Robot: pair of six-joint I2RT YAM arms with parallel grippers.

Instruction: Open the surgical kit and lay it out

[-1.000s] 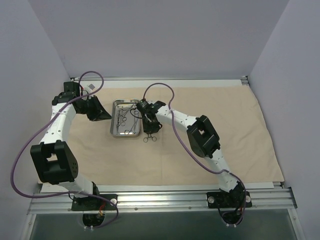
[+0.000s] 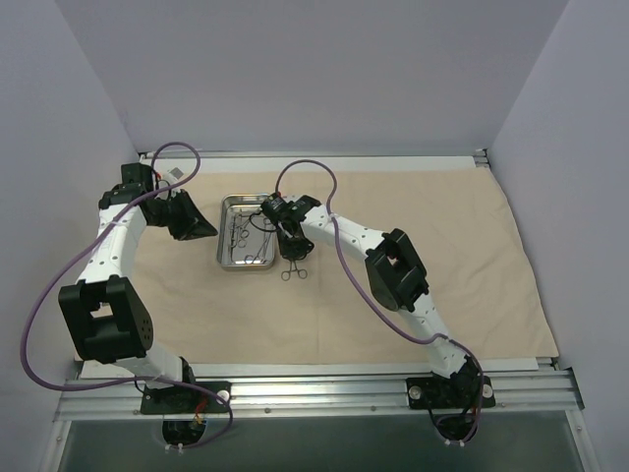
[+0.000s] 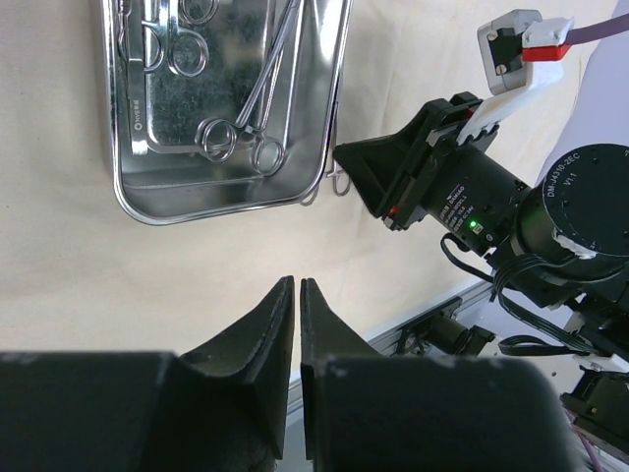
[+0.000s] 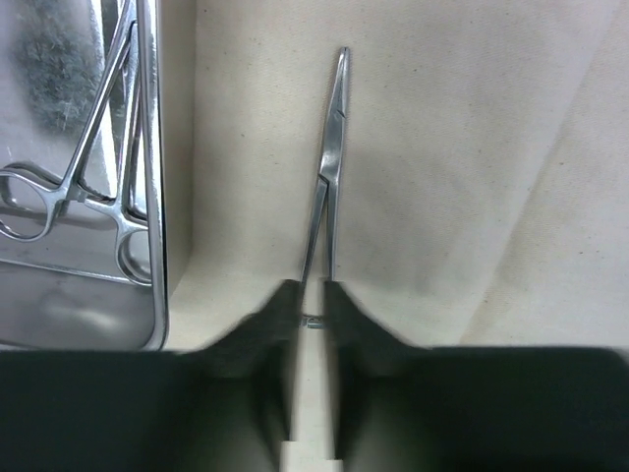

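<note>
A metal tray holds several ring-handled instruments, seen closer in the left wrist view. To its right, a loose scissor-like clamp lies along the cloth, its rings toward the front. Over this clamp's shanks stands my right gripper, its blurred fingertips on both sides of them; whether they press on the metal I cannot tell. Just left of the tray hovers my left gripper, its fingers parted by a narrow gap and nothing between them.
Beige cloth covers the table, with wide clear room to the right and in front of the tray. The tray's right wall runs close beside the loose clamp. A purple cable loops above each arm.
My right gripper has shifted slightly left by the loose clamp, whose rings stay in nearly the same place. The left arm has barely moved; the tray stands still.
</note>
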